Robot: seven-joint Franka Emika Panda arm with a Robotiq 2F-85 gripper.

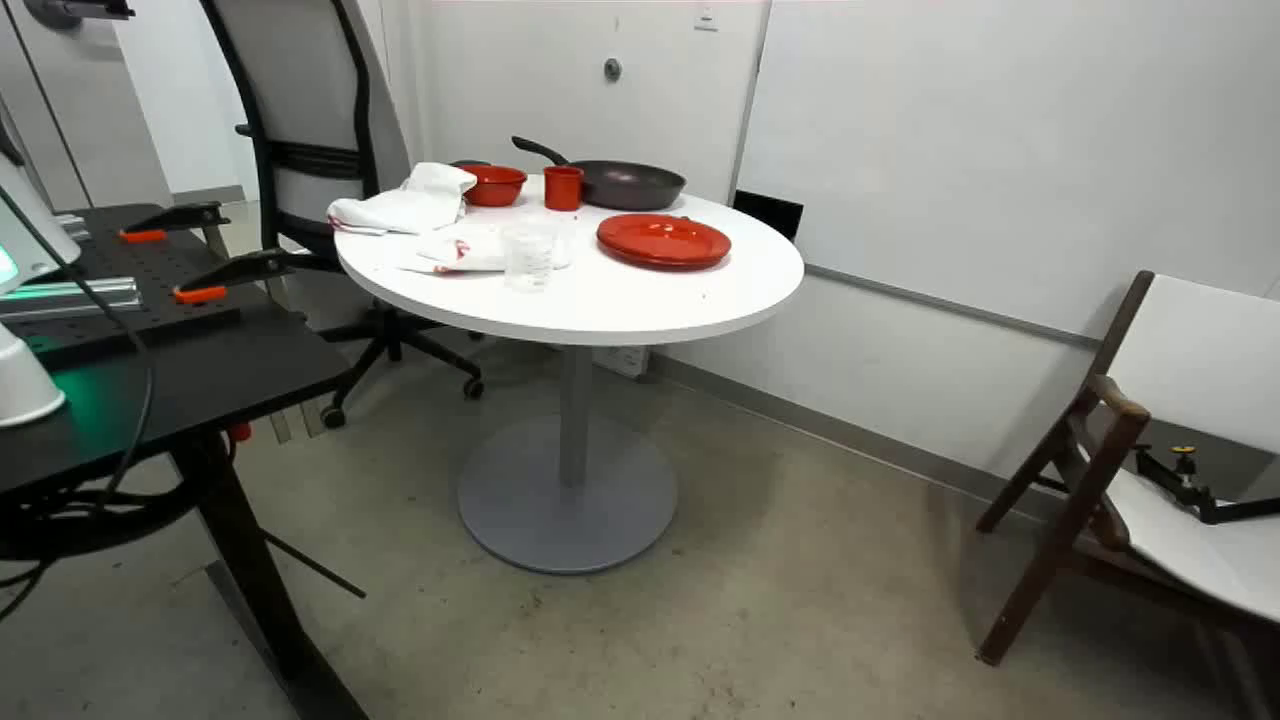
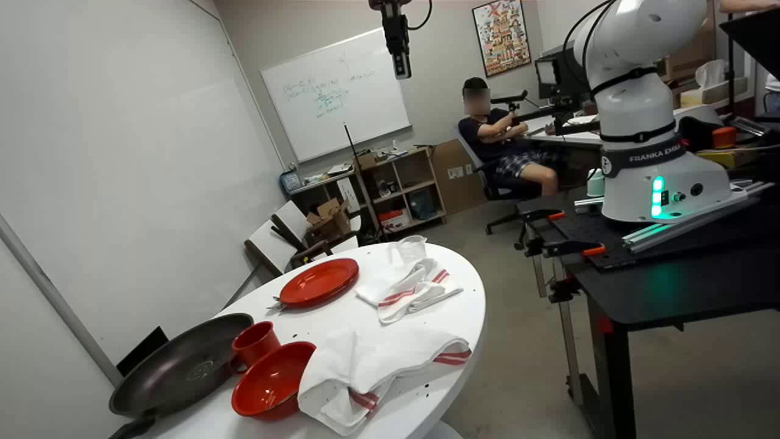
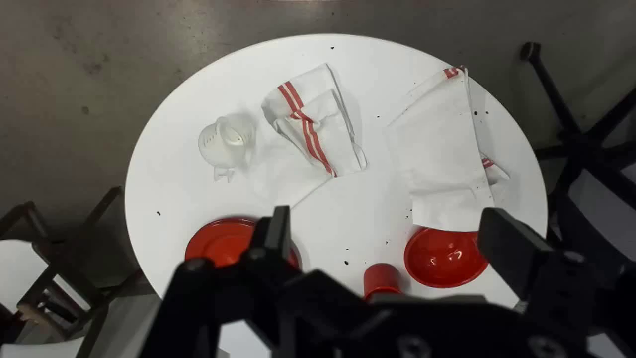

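Note:
My gripper hangs high above the round white table (image 3: 369, 197), pointing down. It is open, its two dark fingers (image 3: 277, 231) wide apart with only air between them. Exterior view 2 catches the gripper (image 2: 400, 62) at the top, well clear of everything. Below lie two white cloths with red stripes, one crumpled (image 3: 310, 128) and one larger (image 3: 444, 149). A clear plastic cup (image 3: 229, 140) stands near the crumpled cloth. A red plate (image 2: 319, 283), red mug (image 2: 256, 344), red bowl (image 2: 274, 380) and dark frying pan (image 2: 183, 366) share the table.
The black robot bench (image 1: 228, 348) stands beside the table, with clamps at its edge. A black office chair (image 1: 318, 144) and a wooden-armed chair (image 1: 1128, 480) are nearby. Someone sits (image 2: 504, 139) in the background. Bare tabletop shows between the cloths and the red dishes.

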